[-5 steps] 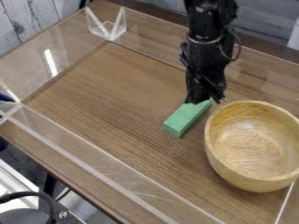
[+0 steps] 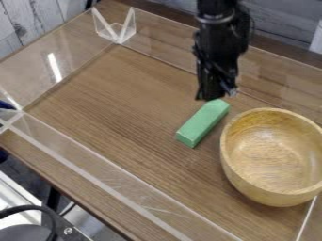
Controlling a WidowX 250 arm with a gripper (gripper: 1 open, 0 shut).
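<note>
A green block (image 2: 201,122) lies on the wooden table, just left of a large yellow-tan bowl (image 2: 270,160). The dark gripper (image 2: 214,91) hangs above and behind the block, apart from it and somewhat blurred. It looks shut, with nothing visible between its fingers.
The table (image 2: 101,113) has wide free room on the left. A clear plastic piece (image 2: 116,26) stands at the back left. A dark metal fitting (image 2: 32,226) is at the front left corner.
The gripper has risen away from the green block, toward the back of the table. The block and bowl look unmoved.
</note>
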